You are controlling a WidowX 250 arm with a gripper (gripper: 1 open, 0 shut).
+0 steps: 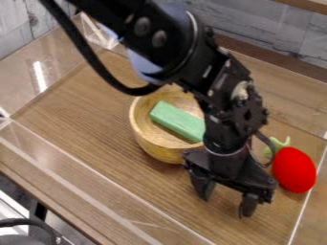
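Note:
My gripper is low over the wooden table, fingers pointing down, open, just in front of a wooden bowl. Inside the bowl lies a green block, partly behind my arm. A red object with a bit of green at its upper left lies to the right of my gripper. Nothing is between the fingers.
The table is clear on the left and along the front. A wall or ledge runs behind it at the top. Black cables sit at the lower left.

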